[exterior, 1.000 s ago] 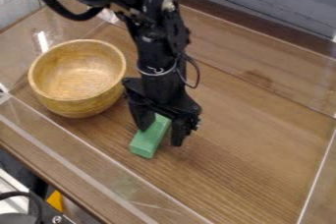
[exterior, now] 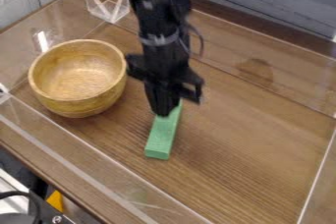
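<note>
A green rectangular block (exterior: 163,135) lies on the wooden floor of the workspace, to the right of a tan bowl (exterior: 79,82). The black gripper (exterior: 168,95) is just above and behind the block's far end. Its body is motion-blurred.
The wooden surface (exterior: 262,149) is bare to the right and front. Walls run along the back and left edges, and a small clear plastic piece (exterior: 108,4) sits at the back left. A black cable is at the lower left.
My gripper reached down to the green block, but its fingers closed without getting hold of it. The gripper has risen and moved back from over the green block, which now shows more of its length.
</note>
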